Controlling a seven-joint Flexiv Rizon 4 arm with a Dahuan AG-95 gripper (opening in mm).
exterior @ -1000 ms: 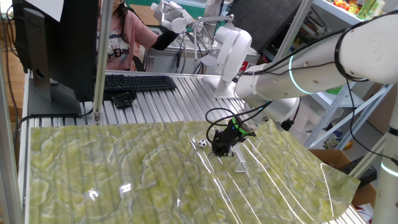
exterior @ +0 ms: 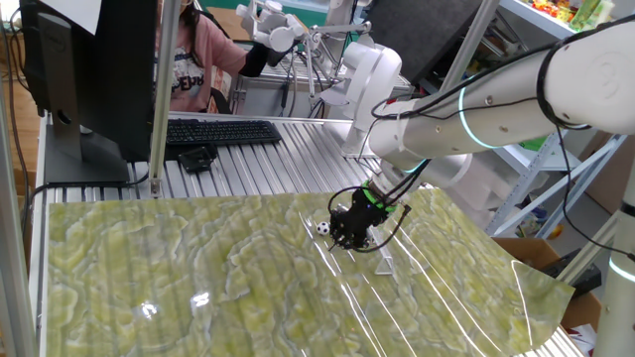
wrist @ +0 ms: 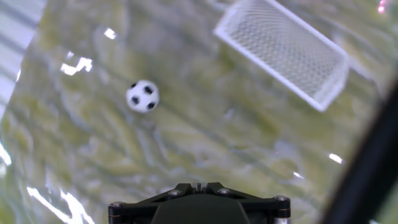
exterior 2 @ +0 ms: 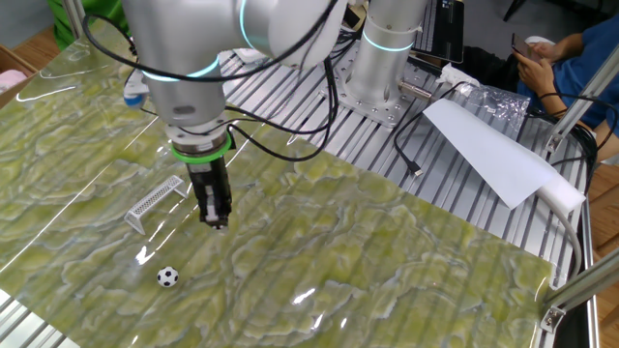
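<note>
A small black-and-white soccer ball (exterior 2: 167,277) rests on the green marbled sheet (exterior 2: 387,261). In the wrist view the ball (wrist: 143,96) lies ahead of my gripper, left of centre and clear of the fingers. The white toy goal (exterior 2: 155,201) stands apart from the ball; its netting shows at the upper right of the wrist view. My gripper (exterior 2: 219,225) hangs pointing down above the sheet, its fingertips together with nothing seen between them. From exterior view 1, the arm's end partly covers the goal (exterior: 384,260), and the ball (exterior: 323,228) shows just left of the gripper.
A keyboard (exterior: 223,132) and a monitor (exterior: 84,89) occupy the far left of the ribbed metal table. A white sheet (exterior 2: 488,150) and a loose cable (exterior 2: 411,159) lie off the green sheet. Much of the green surface is bare.
In exterior view 1 my gripper has shifted slightly left towards the ball and its wrist has turned a little. Ball and goal have stayed in place.
</note>
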